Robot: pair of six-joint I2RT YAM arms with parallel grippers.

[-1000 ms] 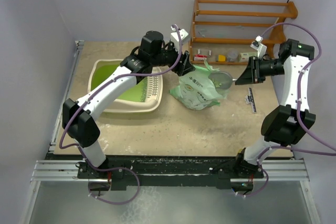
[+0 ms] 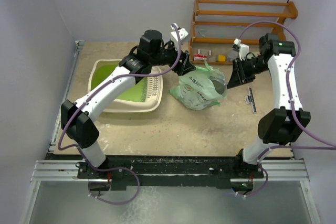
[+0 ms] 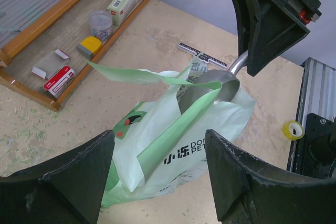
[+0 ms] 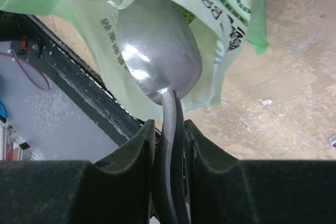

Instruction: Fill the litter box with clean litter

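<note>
The white and green litter bag (image 2: 195, 94) stands open on the table, its mouth facing right. My left gripper is open at the bag's left upper edge, with the bag's crumpled film showing between its spread fingers. Whether they touch the film is unclear. My right gripper is shut on the handle of a grey metal scoop (image 4: 157, 51). Much of the scoop's bowl is inside the bag mouth; in the left wrist view the scoop (image 3: 227, 85) disappears behind a green fold. The beige litter box (image 2: 154, 95) sits left of the bag, its floor green.
A wooden rack (image 2: 241, 40) stands at the back, with a yellow item (image 3: 90, 45), a clear cup (image 3: 101, 23) and small boxes by it. A squeegee-like tool (image 2: 252, 100) lies to the right. The table's front (image 2: 173, 137) is clear.
My right gripper has moved left, towards the bag, and the scoop has gone further into its mouth. The left arm, bag and litter box look about the same.
</note>
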